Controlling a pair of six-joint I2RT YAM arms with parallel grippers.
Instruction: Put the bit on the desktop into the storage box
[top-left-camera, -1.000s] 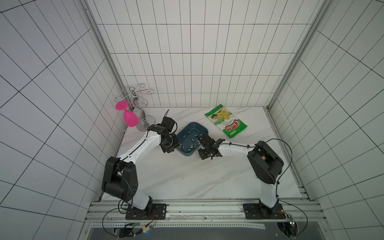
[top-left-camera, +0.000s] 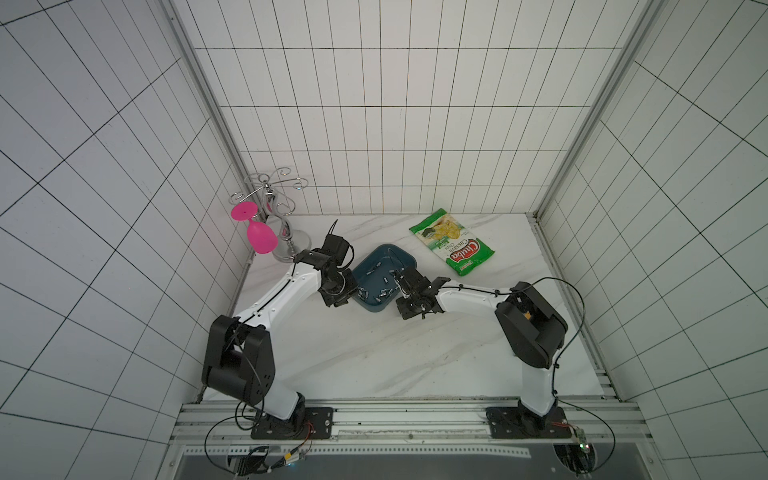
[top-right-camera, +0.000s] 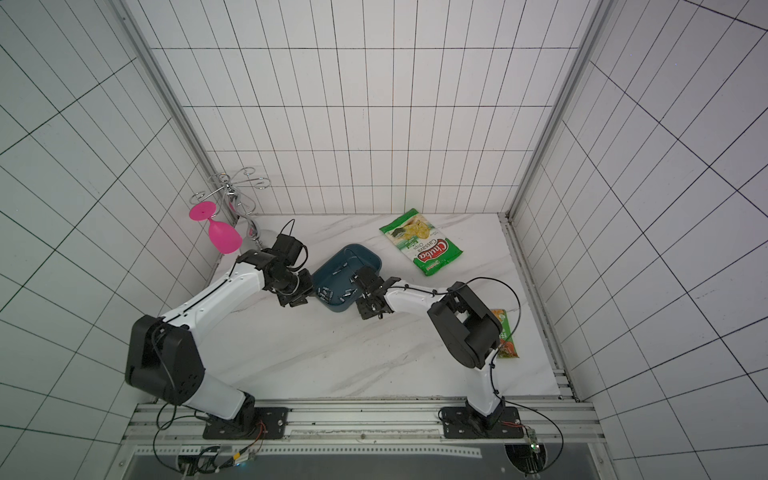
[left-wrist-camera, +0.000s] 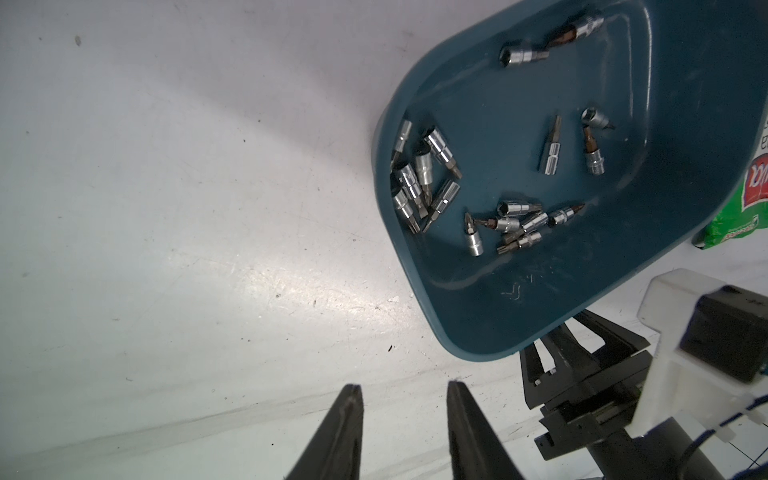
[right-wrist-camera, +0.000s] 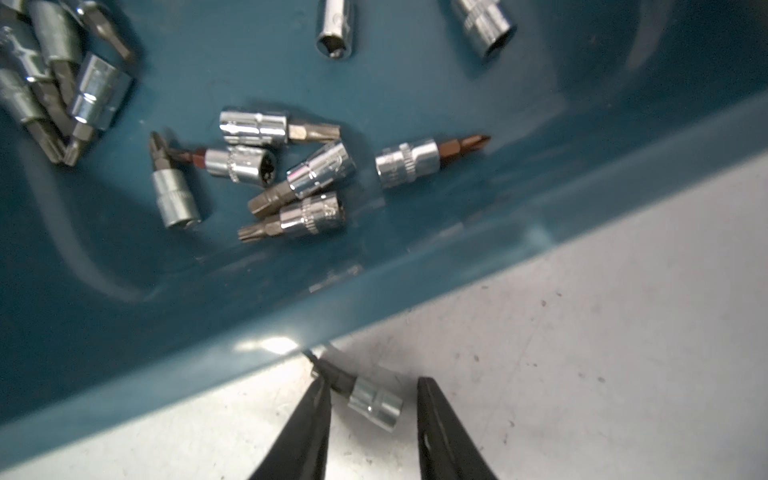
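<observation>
One silver bit (right-wrist-camera: 374, 402) lies on the white table just outside the blue storage box (right-wrist-camera: 480, 280), its dark tip running under the box's near wall. My right gripper is part open over this bit, which shows between its fingers; whether either finger touches it, I cannot tell. Several more bits (left-wrist-camera: 520, 220) lie inside the box (left-wrist-camera: 436, 320). To the left of the box, my left gripper is open above bare table with nothing between its fingers.
A green chip bag (top-left-camera: 453, 241) lies behind the box to the right. At the back left stands a metal rack (top-left-camera: 272, 200) with a pink goblet (top-left-camera: 261, 236). Another packet (top-right-camera: 505, 334) is at the far right. The table's front is clear.
Almost nothing differs in the top left view. Both arms, the box and the chip bag keep nearly the same places; the left arm has shifted very slightly.
</observation>
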